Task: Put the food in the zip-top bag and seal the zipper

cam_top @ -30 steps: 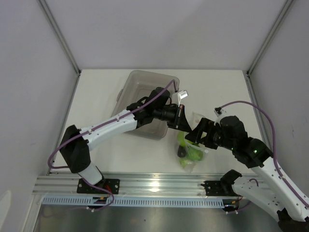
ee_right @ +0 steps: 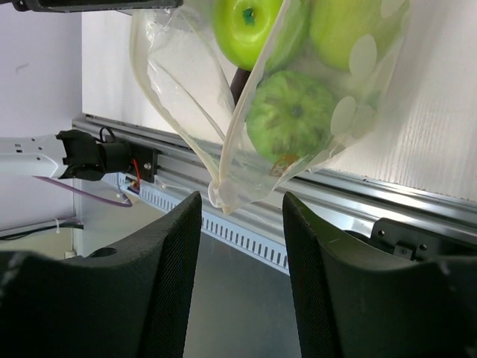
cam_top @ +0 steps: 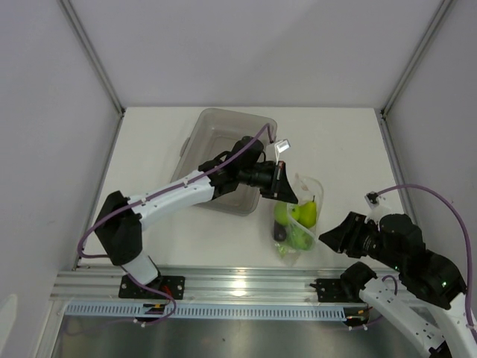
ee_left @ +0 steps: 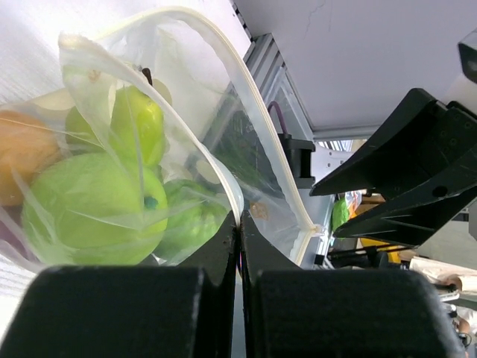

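Note:
A clear zip top bag (cam_top: 314,185) lies at the table's front middle, its mouth gaping. Inside are a yellow-green pear (cam_top: 307,215), a green apple (ee_right: 242,33), a lumpy green vegetable (ee_right: 289,115) and a dark item (cam_top: 279,231). An orange-brown item (ee_left: 22,153) also shows through the plastic. My left gripper is shut on one side of the bag's rim, holding it raised. Just off the mouth's corner, my right gripper (cam_top: 323,239) stands open; a small gap shows between its fingertips and the bag in the left wrist view.
An empty grey bin (cam_top: 216,123) stands behind the left arm. The metal rail (cam_top: 238,276) runs along the front edge, close to the bag. White table (cam_top: 350,149) to the bag's back right is clear.
My right gripper has drawn away from the bag's mouth, rightward and toward the front, uncovering the pear and the mouth. The left arm has barely moved.

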